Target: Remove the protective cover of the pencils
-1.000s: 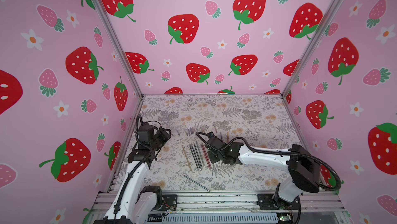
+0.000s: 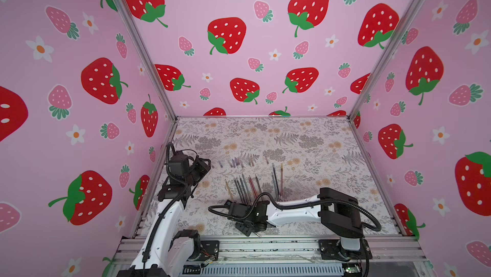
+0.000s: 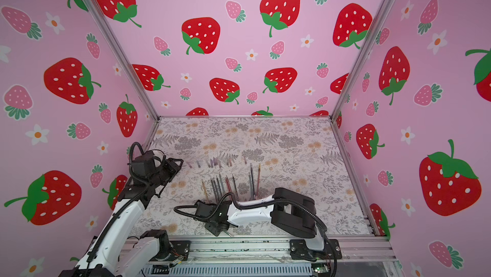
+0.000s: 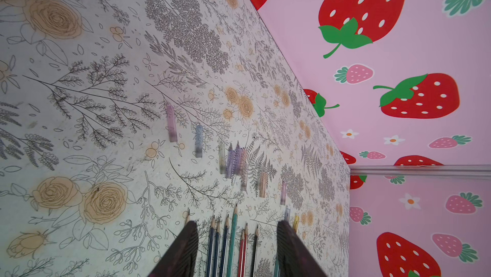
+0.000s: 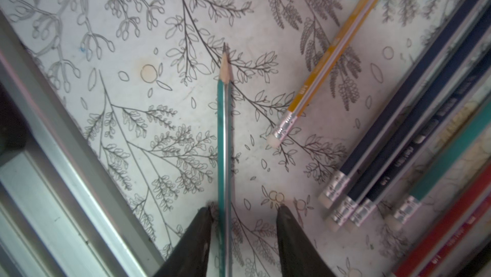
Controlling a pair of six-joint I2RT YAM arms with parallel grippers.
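Observation:
In the right wrist view a green pencil (image 5: 225,164) lies alone near the table's front edge, its bare sharpened tip uncovered. My right gripper stands open above it, the pencil showing between the fingers, nearer the left one. Other pencils lie to its right: a yellow pencil (image 5: 327,64), dark blue pencils (image 5: 409,98), a green one and red ones (image 5: 460,220). Several small translucent covers lie loose farther back, among them a pink cover (image 4: 171,123) and a blue cover (image 4: 199,141). My left gripper is open, held high at the left, nothing between its fingers.
The metal frame rail (image 5: 76,149) runs close along the left of the green pencil in the right wrist view. More pencils (image 2: 276,180) lie behind the right arm. The back and right of the table (image 2: 327,169) are clear.
My right arm has swung left and toward the front edge, from over the pencil row to over the lone green pencil. The left arm stays nearly still.

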